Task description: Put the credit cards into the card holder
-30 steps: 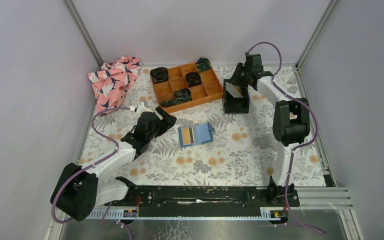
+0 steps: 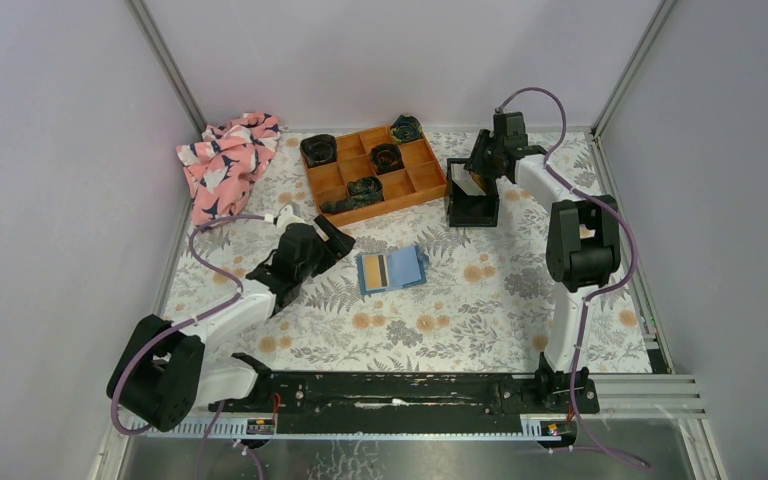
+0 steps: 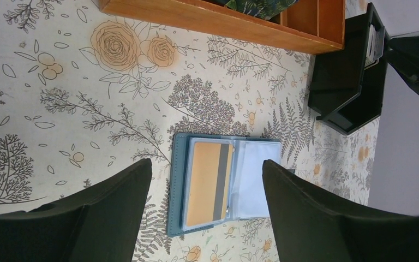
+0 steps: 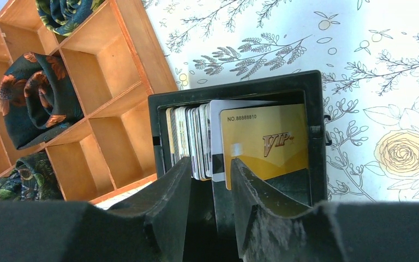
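Note:
The blue card holder (image 2: 405, 265) lies open on the mat, a tan card (image 3: 204, 180) with a dark stripe in its left side. My left gripper hangs open above and left of it, nothing between its fingers. The black box (image 2: 472, 205) holds many cards on edge and a gold VIP card (image 4: 264, 142) leaning at its right. My right gripper is over this box, its fingers parted just at the near edge of the cards; I see nothing held between them.
A wooden compartment tray (image 2: 422, 178) with dark rolled cloths sits left of the box. A pink patterned cloth (image 2: 225, 160) lies at the back left. The front middle of the mat is clear around the card holder.
My left gripper has shifted very slightly toward the right and front. My right gripper has moved a few pixels in the top view, still over the box.

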